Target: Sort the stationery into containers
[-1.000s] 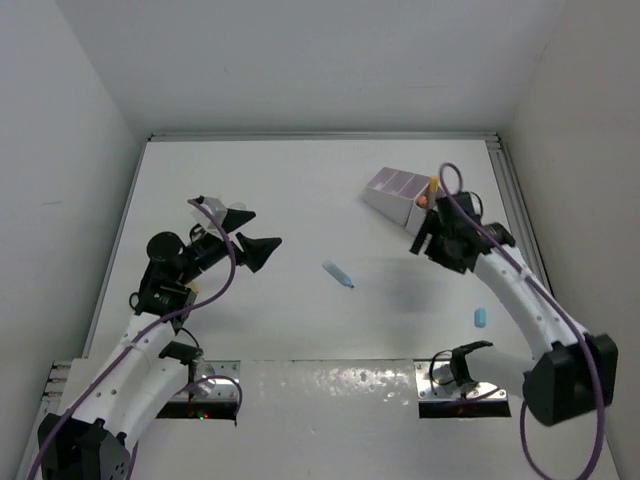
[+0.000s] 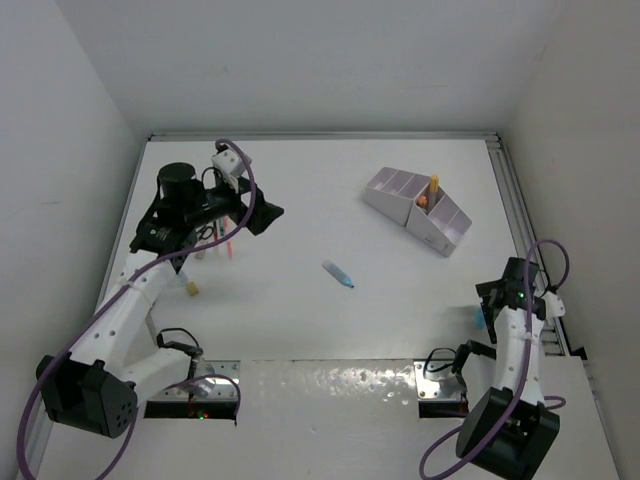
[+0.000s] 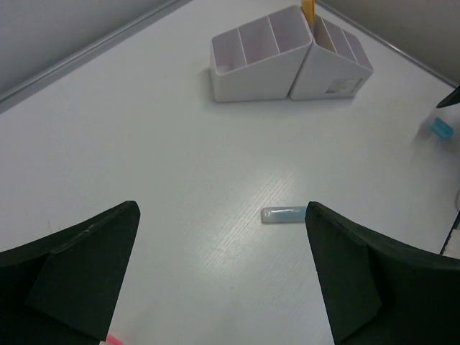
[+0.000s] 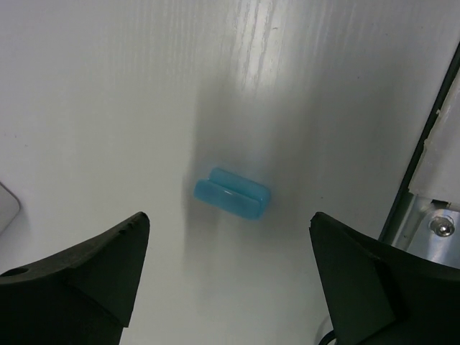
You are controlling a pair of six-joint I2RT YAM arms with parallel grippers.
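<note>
My right gripper is open above a small light-blue object [image 4: 231, 198], which lies on the table's right side. My left gripper hangs open over the left of the table, where pink pens [image 2: 229, 250], black scissors and a yellow item [image 2: 191, 287] lie partly hidden by the arm. A pale blue tube [image 2: 338, 273] lies mid-table. Two white divided containers [image 2: 400, 195] stand at the back right; one holds a yellow item [image 2: 434, 185] and an orange one [image 2: 422, 201].
The back middle of the table [image 2: 290, 170] is clear. A metal rail borders the table on the right, close to my right gripper, with a mounting plate at the front.
The right arm has moved from beside the containers toward the front right, over the small blue object. The left arm has risen and shifted slightly toward the back.
</note>
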